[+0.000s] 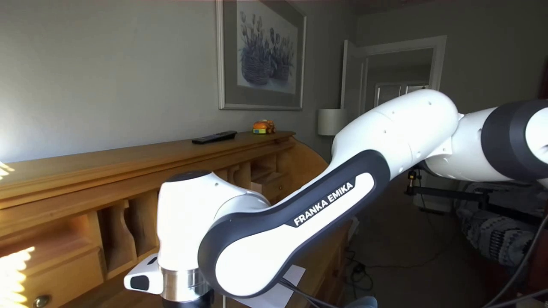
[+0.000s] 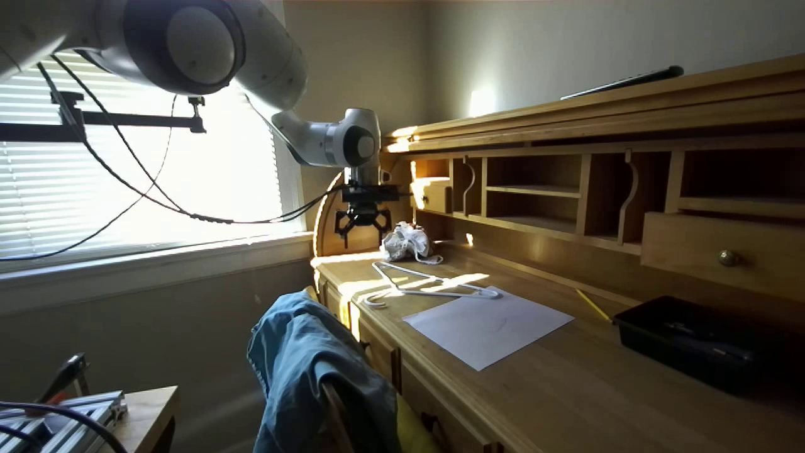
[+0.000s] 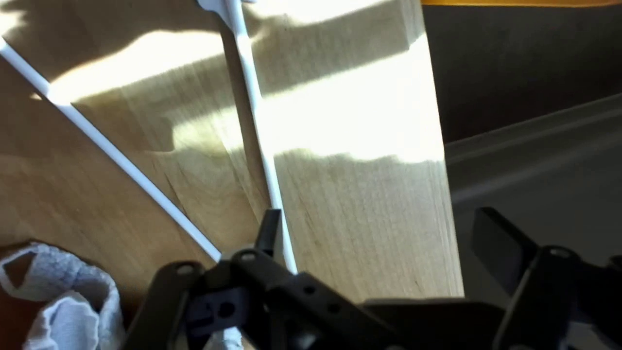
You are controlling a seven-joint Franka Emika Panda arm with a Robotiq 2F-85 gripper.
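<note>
In exterior view 2 my gripper (image 2: 365, 231) is open above the desk's window end, its fingers pointing down with nothing between them. A white hanger (image 2: 405, 291) lies flat on the desk, lower and to the right in that view. Beside the gripper, on the right, sits a bunched white lacy cloth or bag (image 2: 408, 241). From the wrist view, one finger (image 3: 269, 232) overlaps a hanger bar (image 3: 255, 105), while the other is past the desk edge. The lacy cloth (image 3: 73, 309) shows at lower left. Exterior view 1 cuts the gripper off.
White paper (image 2: 494, 326) touches the hanger's near end. A yellow pencil (image 2: 594, 305) and a black tray (image 2: 679, 358) lie farther right. Cubbyholes (image 2: 532, 189) rise along the desk's back, with a remote (image 1: 214, 137) on top. A chair draped in blue cloth (image 2: 317, 362) stands in front.
</note>
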